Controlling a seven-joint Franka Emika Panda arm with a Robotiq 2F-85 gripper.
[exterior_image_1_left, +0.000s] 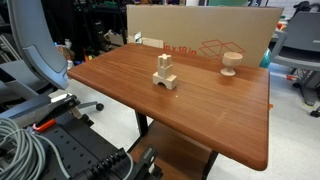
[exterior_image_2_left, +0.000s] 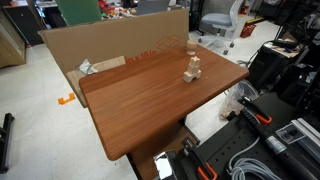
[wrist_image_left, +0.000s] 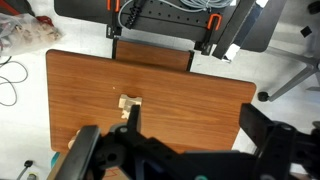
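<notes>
A small stack of pale wooden blocks stands upright on the brown table. The stack also shows in the second exterior view, while the wrist view sees the blocks from above. Toward the cardboard in the first exterior view is a pale stemmed cup; the second exterior view has the cup near the table's far edge. High over the table, my gripper is open, its dark fingers wide apart with bare tabletop between them. The exterior views leave the gripper out.
A cardboard panel rises along one long side of the table. Opposite it stands a black base with coiled cables. Much of the tabletop is bare. Office chairs are beyond the table.
</notes>
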